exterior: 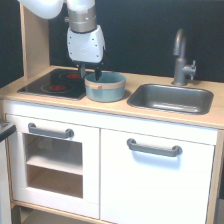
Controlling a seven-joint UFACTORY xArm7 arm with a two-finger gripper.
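Note:
A blue-grey pot [106, 90] stands upright on the wooden counter of a toy kitchen, just right of the black hob. My gripper [91, 73] points down from the white arm at the pot's left rim, with its dark fingers partly over the pot. One finger overlaps the rim in this view. Whether they touch the pot, or how far apart they stand, is too small to make out.
The black hob [52, 84] with red ring marks is at the left. On the right are a metal sink [172, 98] and a tall faucet [181, 62]. Bare counter [122, 112] runs along the front. Below, a white cabinet door [155, 185] appears closed.

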